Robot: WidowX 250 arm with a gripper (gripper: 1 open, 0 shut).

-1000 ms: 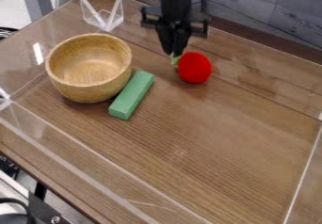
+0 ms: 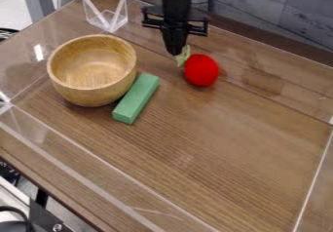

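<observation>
My gripper (image 2: 174, 48) hangs at the top middle, its dark fingers low over the table near a red round object (image 2: 201, 70) with a pale green top. It looks shut, with nothing visible between its fingers. A wooden bowl (image 2: 92, 70) is on the left, and a green bar (image 2: 136, 98) lies just to its lower right.
A clear V-shaped plastic item (image 2: 104, 17) lies at the upper left. The right and front of the wooden table (image 2: 208, 168) are bare. A wall edge runs along the upper right.
The arm moved back slightly from the red object over the last second. The objects look unmoved.
</observation>
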